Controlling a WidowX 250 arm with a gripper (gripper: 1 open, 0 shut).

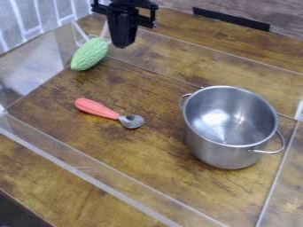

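My black gripper (pixel 123 37) hangs at the top of the camera view, raised above and right of a pale green bumpy vegetable-like object (pixel 88 54) lying on the wooden surface; the two look apart, and nothing shows held. Whether the fingers are open or shut is hard to see at this size. A spoon with a red handle (pixel 97 108) lies mid-left. A steel pot (pixel 228 136) with two handles stands at the right.
Clear panels border the wooden work area (pixel 142 177) on the left, front and right. Bare wood lies between the spoon and the pot and toward the back right.
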